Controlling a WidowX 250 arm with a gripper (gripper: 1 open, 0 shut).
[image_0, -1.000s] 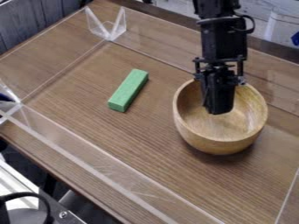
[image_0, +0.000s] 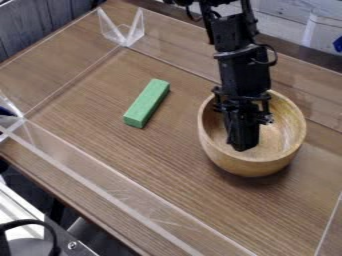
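My black gripper (image_0: 243, 128) reaches down from the top of the camera view into a round light wooden bowl (image_0: 277, 150), its tip low inside the bowl's left part. The fingers look shut, and I see nothing between them, though the tip is dark and small. The bowl's inside behind the gripper is partly hidden.
A green block (image_0: 147, 103) lies on the wooden table (image_0: 120, 175) left of the bowl. A clear plastic piece (image_0: 123, 31) sits near the back left. Black cables are at the lower left edge. The table's middle and front are clear.
The gripper has moved lower into the bowl over the last second. The bowl and green block look unmoved.
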